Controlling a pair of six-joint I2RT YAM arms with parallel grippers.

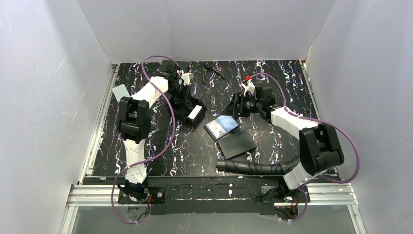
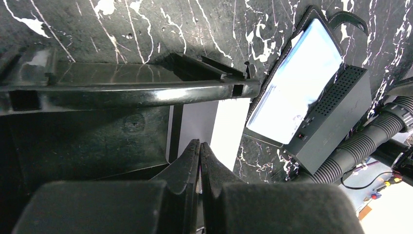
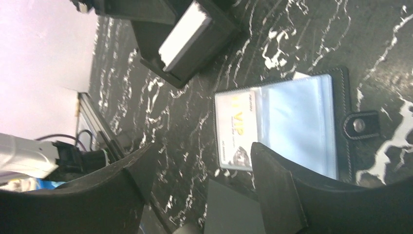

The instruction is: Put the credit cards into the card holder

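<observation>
A stack of white credit cards point(image 2: 234, 122) stands on edge inside the black box point(image 1: 198, 117). My left gripper is at the box, its fingertips meeting with no card between them; the stack lies outside them. On the table right of the box lies the card holder point(image 3: 343, 122), spread flat, with clear bluish sleeves. A "VIP" card point(image 3: 236, 127) shows in its left sleeve, and a white corner pokes out at its upper edge. Over the holder's right side, my right gripper stands open and empty, its fingers wide apart.
A dark flat box point(image 1: 237, 144) lies just in front of the holder, and a ribbed black hose point(image 1: 251, 167) runs along the front edge. A white card point(image 1: 121, 92) lies far left. Dark pliers point(image 1: 213, 70) rest at the back.
</observation>
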